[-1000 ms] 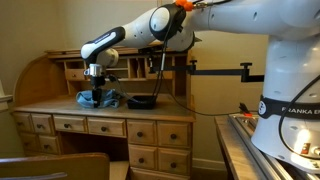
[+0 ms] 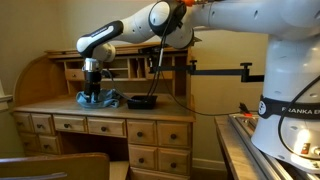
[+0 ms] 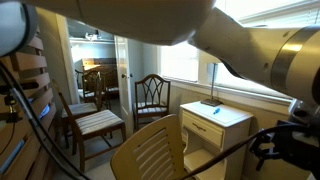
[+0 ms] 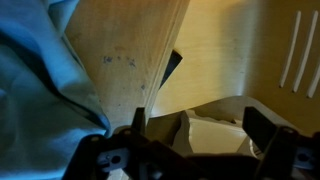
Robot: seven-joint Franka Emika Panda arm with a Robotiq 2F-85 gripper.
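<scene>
A crumpled blue cloth (image 2: 110,98) lies on top of the wooden desk. My gripper (image 2: 92,97) is low over it, with the fingertips too small and dark to make out in the outside view of the desk. Seen from the wrist, the gripper is open, its two dark fingers wide apart and no cloth between them. Folds of the blue cloth (image 4: 45,85) fill the left side there, beside the left finger. A small black piece (image 4: 172,66) shows at the edge of a wooden board.
A black container (image 2: 142,103) stands on the desk right of the cloth. Desk shelves (image 2: 150,72) rise behind. A pale object (image 4: 213,135), unclear, lies below the desk edge. Chairs (image 3: 98,122) and a white cabinet (image 3: 215,125) occupy the room elsewhere.
My gripper has shifted slightly left over the cloth, and the arm's wrist has turned. The cloth's outline looks a little lower and more spread out.
</scene>
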